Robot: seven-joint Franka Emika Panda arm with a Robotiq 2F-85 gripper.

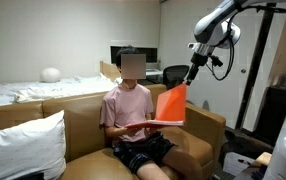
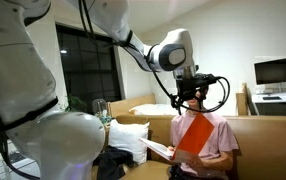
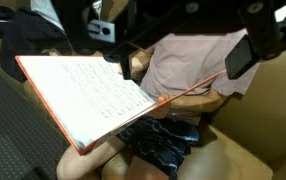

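A person in a pink shirt (image 1: 130, 103) sits on the brown sofa with an orange-red folder (image 1: 171, 105) open in their hands. White sheets (image 3: 88, 92) with handwriting or print lie inside the folder in the wrist view, too small to read. My gripper stands open, its two dark fingers (image 3: 243, 58) apart with no object held between them. In that view the folder and the person's lap are beyond the fingers. Exterior view 1 has the gripper up at the right, above the folder and apart from it.
The brown sofa (image 1: 88, 150) fills the middle, with a white pillow (image 1: 25, 148) at its left end. Behind it is a bed with white bedding (image 1: 43, 92). A dark office chair (image 1: 175, 75) stands at the back.
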